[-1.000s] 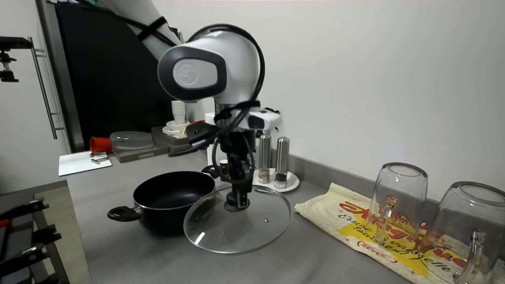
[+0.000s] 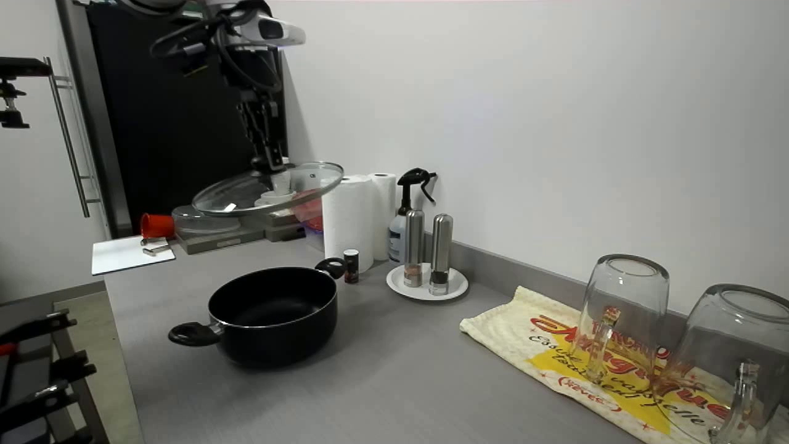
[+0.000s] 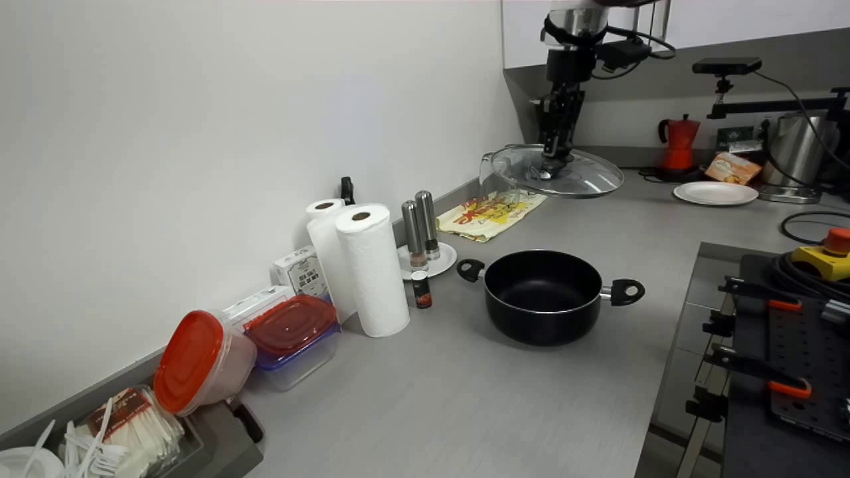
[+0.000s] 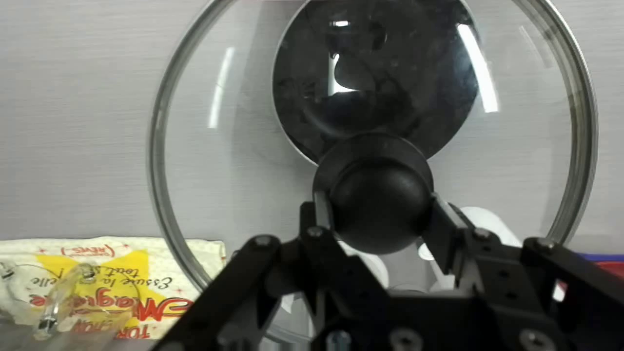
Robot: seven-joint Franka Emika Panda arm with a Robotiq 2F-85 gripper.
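Observation:
A glass lid (image 2: 314,180) with a steel rim hangs in the air, tilted a little, well above the counter. My gripper is shut on its round black knob (image 4: 380,202), one finger on each side. Below, the black pot (image 2: 277,325) stands uncovered and empty on the counter, a handle on either side. In the second exterior view the lid (image 3: 586,176) is above and behind the pot (image 3: 542,315). Through the glass in the wrist view, the dark round pot (image 4: 374,70) shows under the lid's upper part.
Paper towel rolls (image 3: 372,275), a small spice jar (image 2: 351,266) and a plate with two mills (image 2: 440,255) stand by the wall. Glass mugs (image 2: 621,318) rest upside down on a printed towel (image 2: 518,325). Counter in front of the pot is clear.
The lid has risen from low beside the pot's right side to high above it, moving left in exterior view 1, still held by the knob. The pot has not moved.

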